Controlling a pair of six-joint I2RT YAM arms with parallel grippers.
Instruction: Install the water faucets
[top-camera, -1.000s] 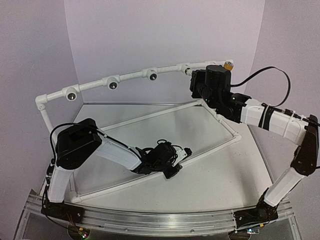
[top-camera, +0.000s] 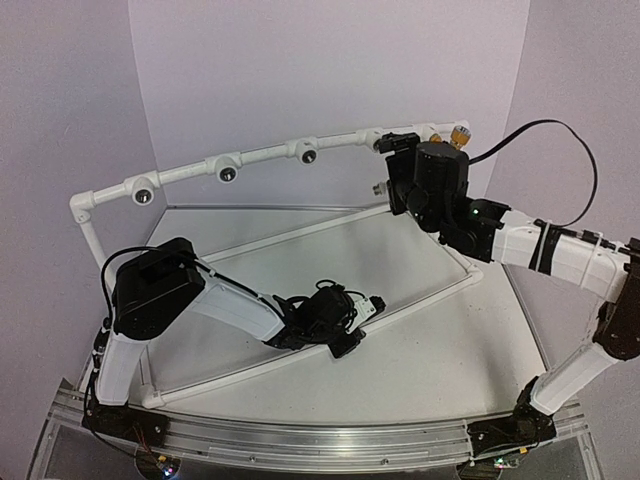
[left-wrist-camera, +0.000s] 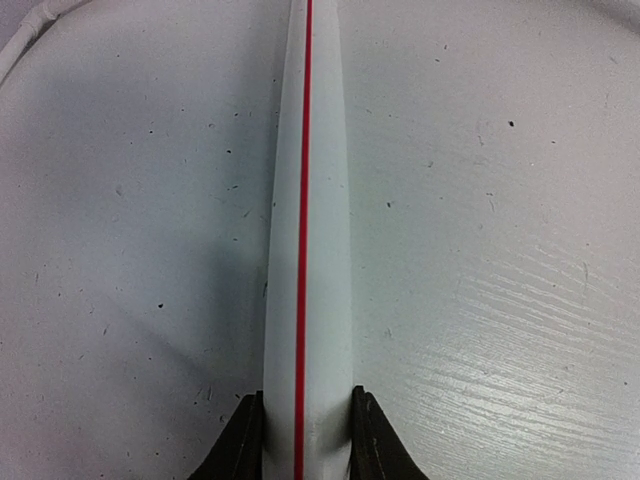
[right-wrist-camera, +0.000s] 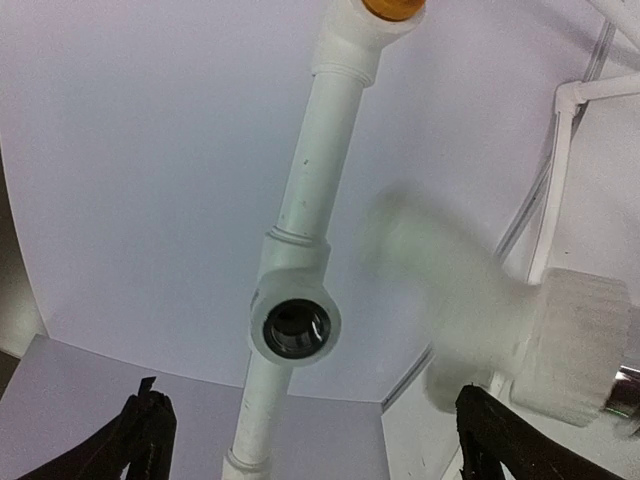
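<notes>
A white pipe rack spans the back, its top rail (top-camera: 260, 152) carrying several tee sockets; a socket (right-wrist-camera: 296, 325) shows empty in the right wrist view, with a brass-coloured fitting (top-camera: 460, 137) at the right end. My right gripper is open near the rail's right part. A blurred white faucet (right-wrist-camera: 575, 340) with a metal end is in mid-air just beside it, outside its fingers. My left gripper is shut on the front bottom pipe (left-wrist-camera: 326, 250), which has a red stripe.
The rack's lower frame (top-camera: 220, 370) lies on the white board (top-camera: 400, 370). Walls surround it at back and sides; the front right of the board is clear.
My right gripper has shifted slightly toward the front and tilted, and the faucet's metal end now shows beside it, apart from the rail. The left arm has stayed still.
</notes>
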